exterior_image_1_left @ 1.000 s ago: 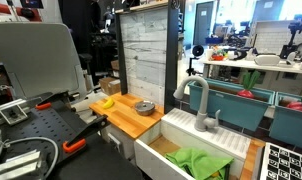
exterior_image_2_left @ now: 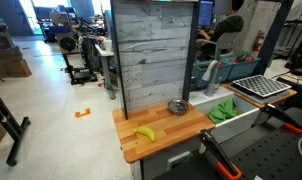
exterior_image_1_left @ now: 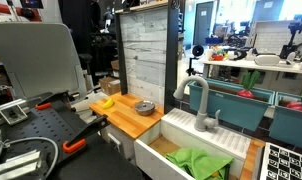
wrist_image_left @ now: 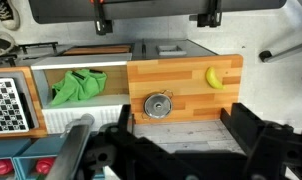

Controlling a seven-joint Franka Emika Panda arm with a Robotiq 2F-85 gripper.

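Note:
My gripper shows at the bottom of the wrist view, its dark fingers wide apart and nothing held between them. It is above the counter, and the bowl lies between the fingers in that view. A yellow banana [wrist_image_left: 213,77] rests on the wooden counter [wrist_image_left: 181,72], near its right end. The round metal bowl [wrist_image_left: 158,105] sits on the same wood by its lower edge. A crumpled green cloth [wrist_image_left: 79,86] lies inside the white sink [exterior_image_1_left: 151,158], left of the wood in the wrist view. Neither exterior view clearly shows the gripper.
A grey faucet [exterior_image_1_left: 202,105] rises behind the sink. The white panel [exterior_image_2_left: 156,60] stands behind the counter. Beyond the sink is a gridded rack [exterior_image_1_left: 283,162]; blue bins [exterior_image_1_left: 231,104] stand behind. Clamps [exterior_image_2_left: 219,155] project at the dark bench's edge. Bare wood separates bowl and banana.

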